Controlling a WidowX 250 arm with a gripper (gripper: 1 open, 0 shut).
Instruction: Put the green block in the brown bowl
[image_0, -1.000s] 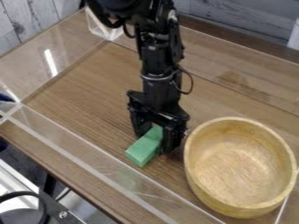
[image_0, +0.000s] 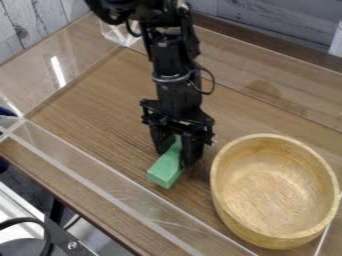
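The green block (image_0: 164, 172) is a long piece lying near the front edge of the wooden table, left of the bowl. Its upper end is hidden among the dark fingers of my gripper (image_0: 178, 150), which reaches down over it from the back. Whether the fingers press on the block or only stand around it does not show clearly. Close by on the right is the round, light tan-brown bowl (image_0: 321, 172); no object shows inside it.
Bare wooden table (image_0: 80, 125) lies to the left and behind the arm. A clear panel runs along the front left edge. Black cables (image_0: 27, 225) hang beyond that edge at the lower left.
Around the block's upper end, the gripper has shifted slightly and its fingers look less spread. The block has moved a very little up and right in view. The bowl has stayed in place.
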